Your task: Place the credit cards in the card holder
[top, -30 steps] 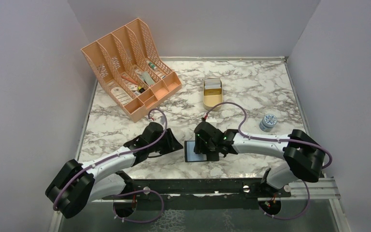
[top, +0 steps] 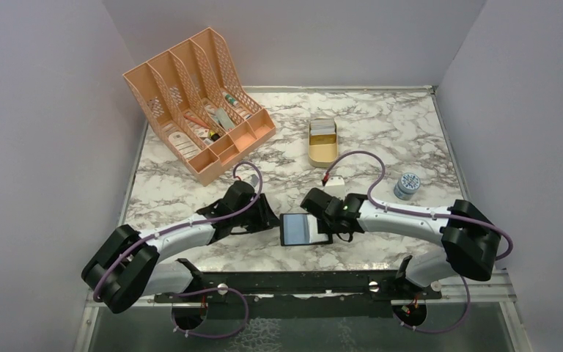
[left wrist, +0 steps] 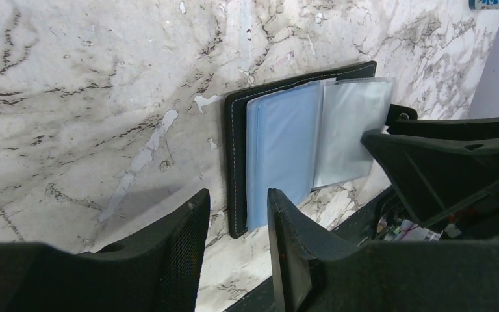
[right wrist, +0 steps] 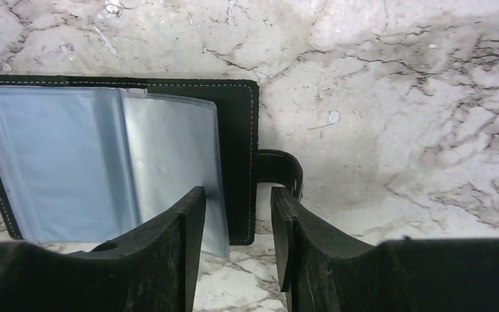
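The black card holder (top: pixel 293 229) lies flat and unfolded, with a blue sleeve (left wrist: pixel 282 149) and a translucent sleeve (right wrist: pixel 169 156). My right gripper is over the translucent sleeve's outer edge, its fingertips at that edge and beside the strap (right wrist: pixel 276 162); whether it pinches the sleeve is unclear. My left gripper is just left of the holder, fingers apart with nothing seen between them. Pale cards (top: pixel 322 126) stand in a gold box (top: pixel 322 152) behind the holder.
A peach organiser (top: pixel 212 165) with assorted items stands at the back left. A round blue-white tin (top: pixel 407 183) is at the right. The back right of the marble table (top: pixel 388 125) is clear, with walls around it.
My right gripper has moved rightward across the holder, uncovering more of the sleeves in the top view. My left gripper has moved slightly right and up in the top view, toward the holder.
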